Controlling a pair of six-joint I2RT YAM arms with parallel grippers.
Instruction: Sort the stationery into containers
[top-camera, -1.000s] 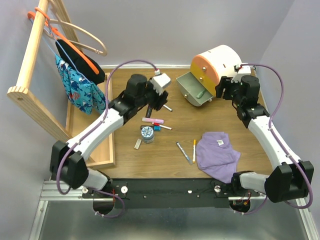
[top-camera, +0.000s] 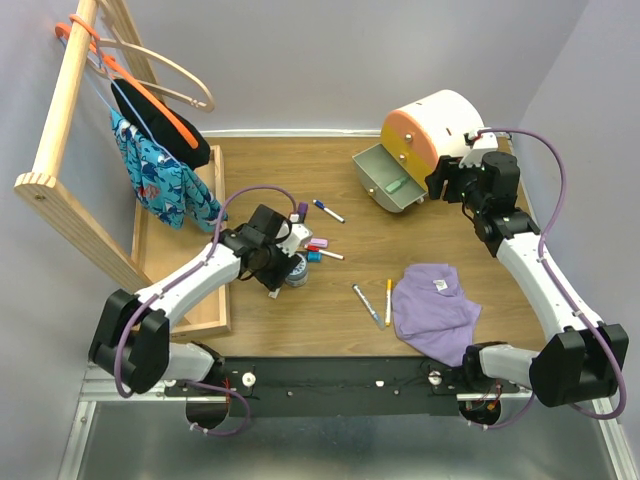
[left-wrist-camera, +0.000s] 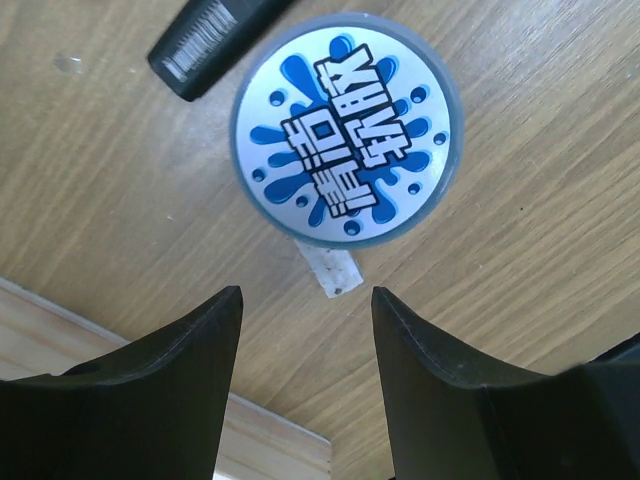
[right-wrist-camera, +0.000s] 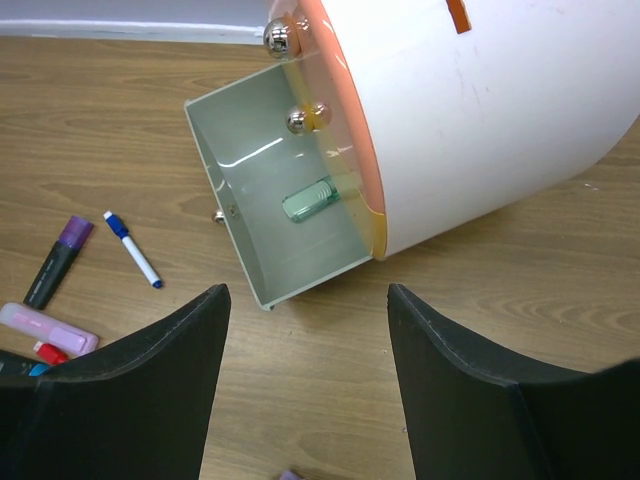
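My left gripper (top-camera: 280, 268) hangs open over a round lidded tin (left-wrist-camera: 345, 110) with a blue splash design; a small pale eraser-like piece (left-wrist-camera: 330, 270) shows partly from under it, and a black marker (left-wrist-camera: 205, 40) lies beside it. Markers (top-camera: 328, 211) and pens (top-camera: 367, 304) are scattered on the table. A pale green open drawer (right-wrist-camera: 260, 240) holds a green item (right-wrist-camera: 310, 198) and belongs to a rounded white-orange cabinet (right-wrist-camera: 480, 120). My right gripper is open above the table near the cabinet, empty between its fingers.
A wooden rack (top-camera: 60, 100) with hangers and hanging bags stands over a wooden tray (top-camera: 220, 320) at the left. A purple cloth (top-camera: 435, 315) lies at the front right. The central table (top-camera: 350, 260) has clear patches among the pens.
My left arm has swung down and toward the front left, from over the back markers to over the tin. The right arm is nearly unchanged.
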